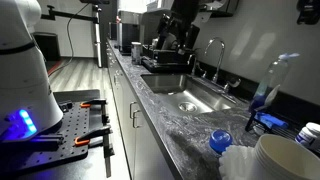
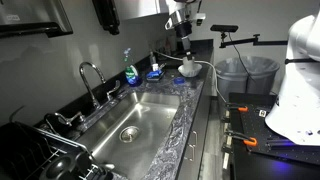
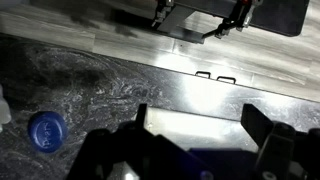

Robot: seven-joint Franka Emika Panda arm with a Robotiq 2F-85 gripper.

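Note:
My gripper is open, its two black fingers wide apart with nothing between them. In the wrist view it hangs over the front of the dark marbled counter (image 3: 100, 90), by the sink. A round blue object (image 3: 47, 131) lies on the counter at the left of that view, well away from the fingers. From exterior view 1, the same blue object (image 1: 220, 140) sits on the counter between the sink (image 1: 195, 98) and a white container (image 1: 285, 158). The arm's dark end (image 1: 175, 35) is raised above the counter there.
A faucet (image 2: 95, 84) rises behind the sink (image 2: 150, 108). A clear bottle with blue contents (image 1: 272, 82) stands along the back, near a dark rack (image 1: 272, 124). A dark dish rack stands at the sink's other end. Cabinet doors (image 1: 150, 140) front the counter.

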